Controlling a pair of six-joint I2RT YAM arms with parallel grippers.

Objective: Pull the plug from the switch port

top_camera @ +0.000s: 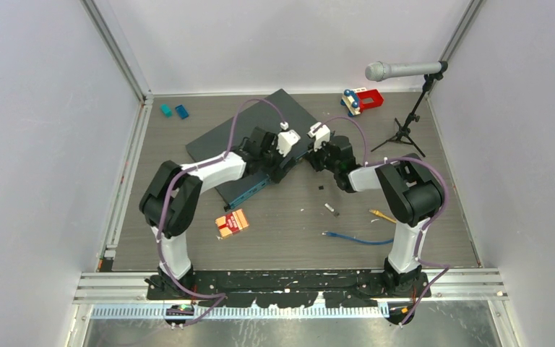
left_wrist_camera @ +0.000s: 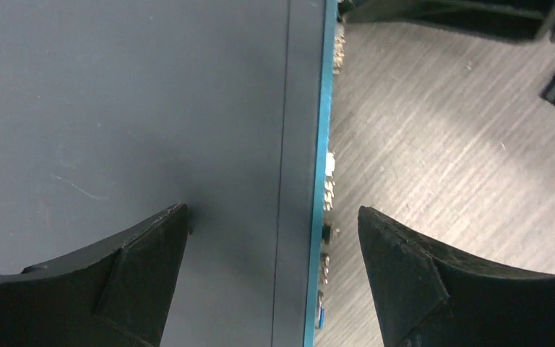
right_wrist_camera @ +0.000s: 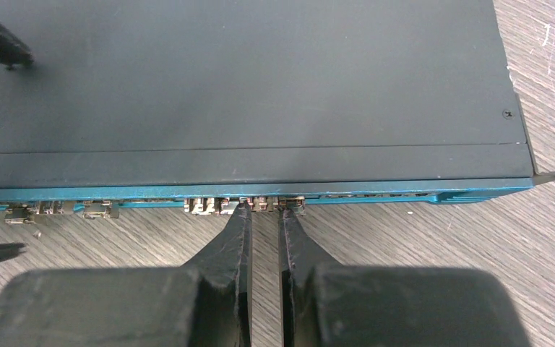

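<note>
A flat dark switch (top_camera: 217,144) lies at an angle on the table, its blue front strip (left_wrist_camera: 321,123) lined with metal port pieces (right_wrist_camera: 101,209). My left gripper is over the switch's front edge, fingers apart, nothing seen between them. My right gripper has its fingertips close together at the metal pieces on that front edge, shut on something small there; the piece itself is mostly hidden by the tips.
A microphone on a stand (top_camera: 405,70) and a toy (top_camera: 365,100) stand at the back right. A snack packet (top_camera: 232,223), blue cable (top_camera: 354,238) and yellow piece (top_camera: 379,215) lie on the nearer table, with bare space between.
</note>
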